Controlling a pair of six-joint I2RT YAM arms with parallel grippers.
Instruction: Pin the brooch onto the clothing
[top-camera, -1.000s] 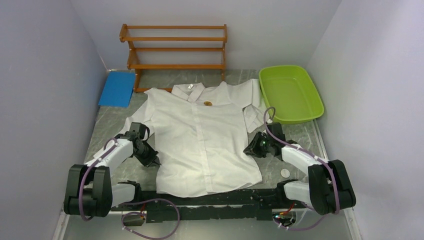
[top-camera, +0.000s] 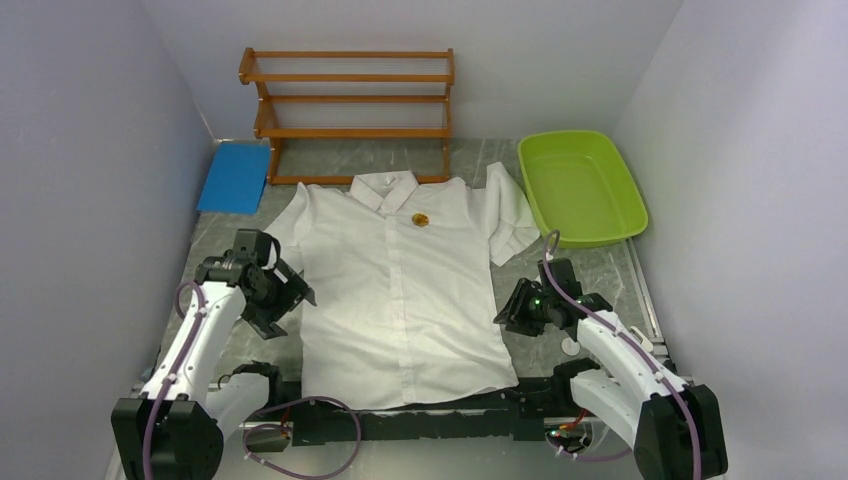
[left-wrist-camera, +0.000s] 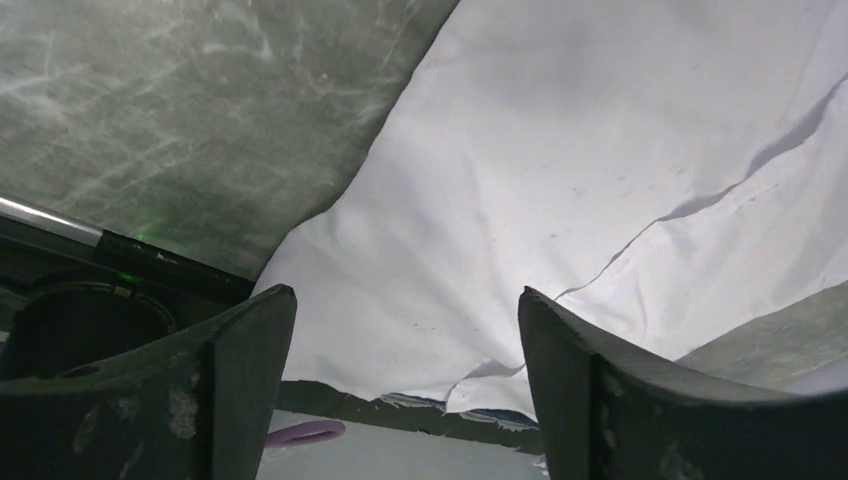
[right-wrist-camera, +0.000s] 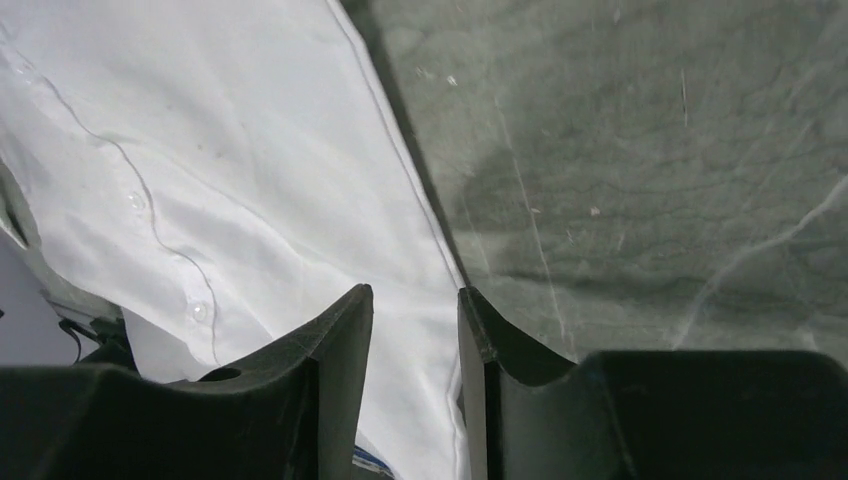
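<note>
The white shirt (top-camera: 350, 290) lies spread on the grey table, collar toward the rack. A small yellow-gold brooch (top-camera: 420, 219) rests on its upper front, right of the collar opening. My left gripper (top-camera: 294, 308) is open at the shirt's left side; the left wrist view shows cloth (left-wrist-camera: 460, 180) beyond its empty fingers. My right gripper (top-camera: 502, 320) is part open at the shirt's right edge, above the cloth's edge in the right wrist view (right-wrist-camera: 415, 292); I see nothing held between its fingertips.
A wooden rack (top-camera: 350, 133) stands at the back, a blue board (top-camera: 230, 178) at back left and a green tray (top-camera: 580, 180) at back right. Bare table (top-camera: 240, 345) shows on both sides of the shirt.
My left gripper has risen and opened. Both arms have moved, and the shirt has shifted slightly toward the front, with its collar and brooch a little lower.
</note>
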